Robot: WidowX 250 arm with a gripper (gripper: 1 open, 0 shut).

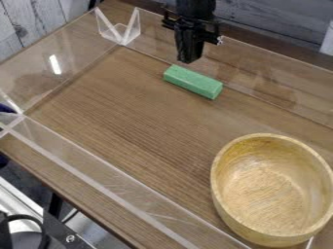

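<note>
A green block (193,82) lies on the wooden table (124,131), slightly right of the top centre. The black gripper (192,53) hangs above and behind it, apart from it, shut with nothing visible between its fingers.
A large round tan bowl (270,190) stands at the lower right. A clear plastic container (119,26) sits at the upper left. Black cables lie along the lower left edge. The middle and left of the table are otherwise clear.
</note>
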